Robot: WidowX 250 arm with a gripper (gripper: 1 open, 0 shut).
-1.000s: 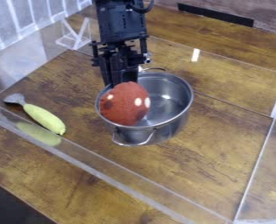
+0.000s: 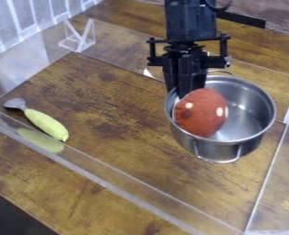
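Observation:
The black gripper [image 2: 190, 78] hangs from the top centre, directly over a steel pot [image 2: 245, 124] at the right of the camera view. A red, white-spotted round object [image 2: 201, 114] sits at the pot's left side, under the fingers. The fingertips are largely hidden at the pot's rim and the red object, so I cannot tell whether they are shut on either.
A yellow-handled utensil with a grey metal head [image 2: 45, 123] lies at the left of the wooden table [image 2: 110, 165]. Clear panels run along the table's left, front and right. The middle and front of the table are bare.
The gripper, pot and red object have moved together to the right across the view over the last second.

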